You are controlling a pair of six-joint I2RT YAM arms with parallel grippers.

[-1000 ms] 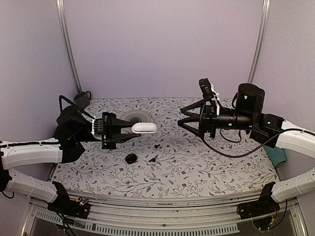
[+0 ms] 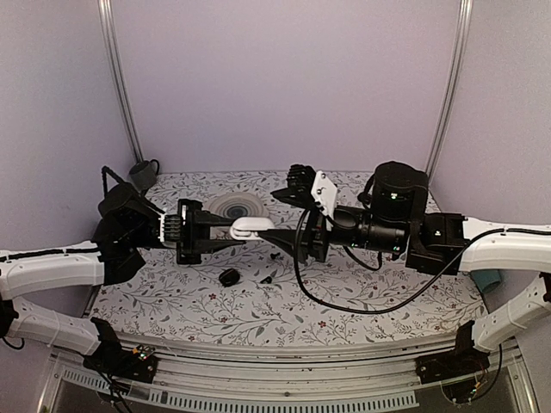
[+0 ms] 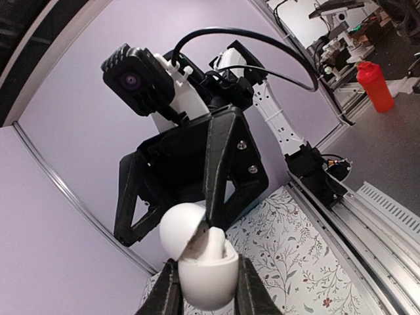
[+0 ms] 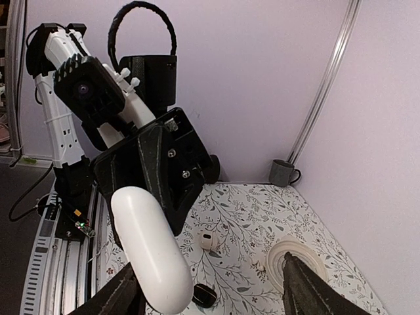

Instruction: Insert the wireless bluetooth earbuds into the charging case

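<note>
My left gripper (image 2: 225,232) is shut on the white charging case (image 2: 251,225), held level above the table. In the left wrist view the case (image 3: 207,282) has its lid raised, with white inside it. My right gripper (image 2: 282,215) is open around the right end of the case, one dark finger at the lid. In the right wrist view the case (image 4: 151,249) stands at the left, near one fingertip. Whether both right fingers touch it I cannot tell.
On the floral table (image 2: 370,318) lie a small black object (image 2: 229,277) and smaller dark bits. A round coiled mat (image 2: 237,206), a grey mug (image 2: 144,175) at the back left and a teal item (image 2: 486,280) at the right are also in view.
The left gripper has barely moved.
</note>
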